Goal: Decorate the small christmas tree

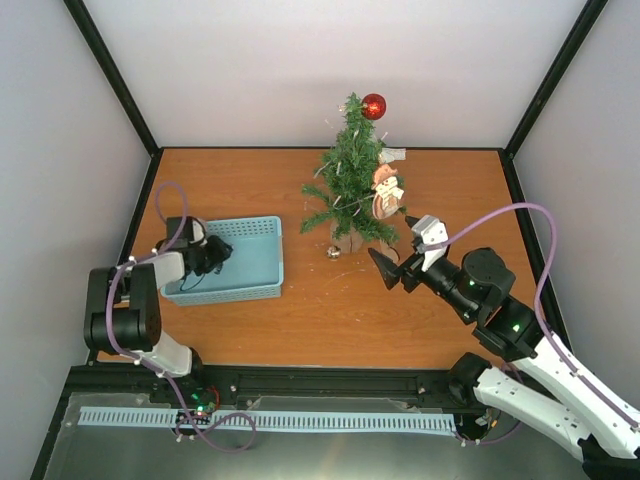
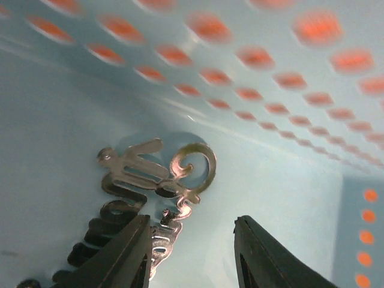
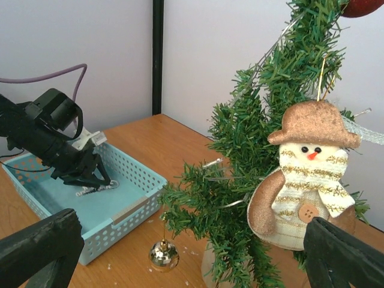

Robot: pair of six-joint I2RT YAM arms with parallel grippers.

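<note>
In the left wrist view, a silvery metal ornament (image 2: pixel 192 162) with a curl and a zigzag end lies flat on the floor of the light-blue basket (image 1: pixel 262 292). My left gripper is in the basket, low over the ornament; its fingers stand apart, and the left one covers part of the ornament. The small Christmas tree (image 1: pixel 350 165) stands upright right of the basket. A snowman ornament (image 3: pixel 309 180), a red ball (image 1: pixel 374 106) and a gold ball (image 3: pixel 164 255) are on it. My right gripper (image 1: pixel 391 246) is open and empty, at the tree's front right.
The basket's perforated wall is close to the left gripper. Bare tabletop (image 1: pixel 330 310) lies in front of the tree and between it and the basket. A white tag (image 1: pixel 393 155) shows behind the tree.
</note>
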